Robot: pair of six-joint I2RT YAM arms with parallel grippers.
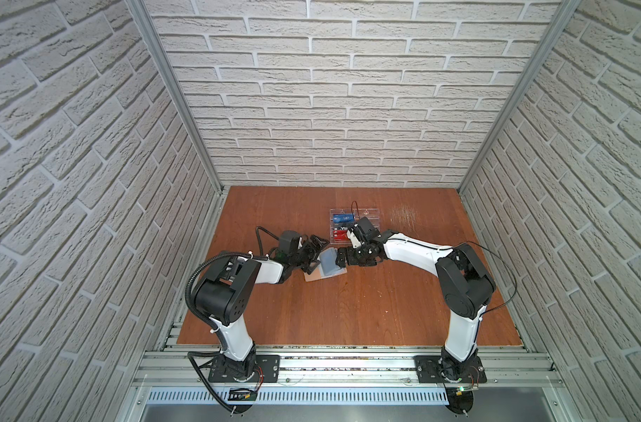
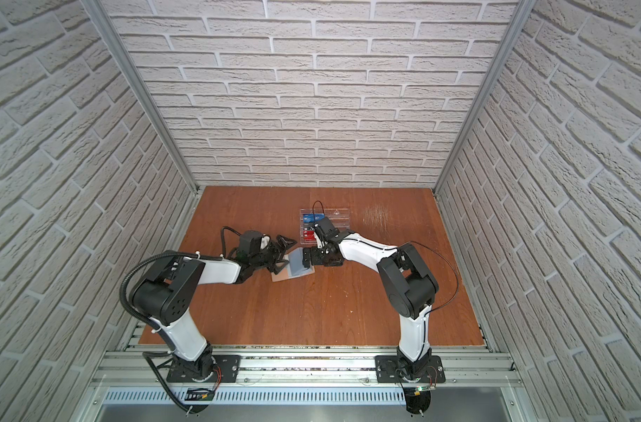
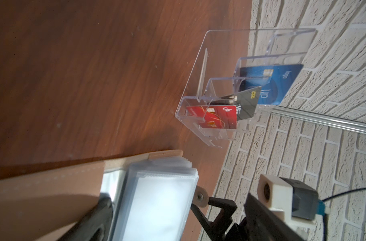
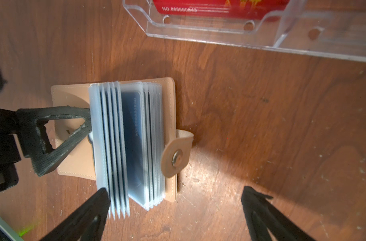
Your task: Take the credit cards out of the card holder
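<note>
The tan card holder [image 4: 168, 86] lies spread on the table, its clear sleeves [image 4: 108, 148] standing fanned apart in two groups. Between the groups, a blue card with a printed number [image 4: 134, 116] shows through a sleeve. My left gripper [image 1: 319, 254] is open at the holder's left side; one of its fingers [image 4: 56, 154] reaches the left group of sleeves in the right wrist view, apparently touching it. Above the holder, my right gripper is open, with its left finger [image 4: 84, 219] near the sleeves' lower ends and nothing gripped.
Behind the holder stands a clear stepped stand [image 3: 203, 60] with a red card [image 3: 217, 116], a dark card [image 3: 249, 100] and a blue card [image 3: 277, 82] in it. The front and right of the table [image 1: 397, 309] are clear.
</note>
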